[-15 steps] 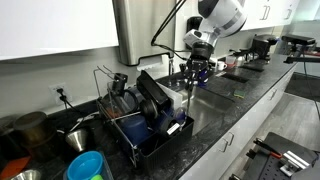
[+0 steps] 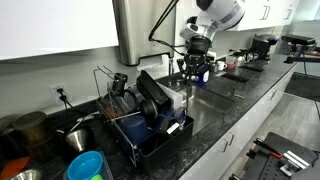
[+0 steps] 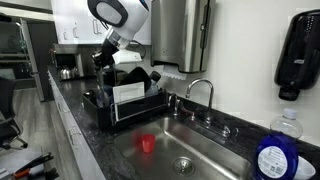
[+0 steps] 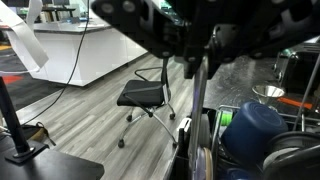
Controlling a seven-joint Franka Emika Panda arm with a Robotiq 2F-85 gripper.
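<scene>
My gripper is shut on a thin, light-grey object (image 4: 200, 105), which runs down from the fingers in the wrist view; what it is cannot be made out clearly. Exterior view 1 has the gripper (image 2: 188, 74) near the sink-side end of a black dish rack (image 2: 165, 149). In exterior view 2, the gripper (image 3: 102, 66) is over the rack, partly hidden by the arm. A white board (image 3: 128, 93) stands upright at the rack's sink-side end. Dark pans (image 2: 155, 97) lean inside the rack.
Beside the rack is the sink (image 3: 185, 150), with a red cup (image 3: 148, 143) in its basin and a tall faucet (image 3: 210, 100). A blue bowl (image 2: 86, 165) and metal pots (image 2: 35, 128) occupy the counter's other end. A water bottle (image 3: 278, 150) stands beyond the sink.
My arm and gripper have risen slightly over the sink-side end of the rack. The dishes and the rack look unmoved.
</scene>
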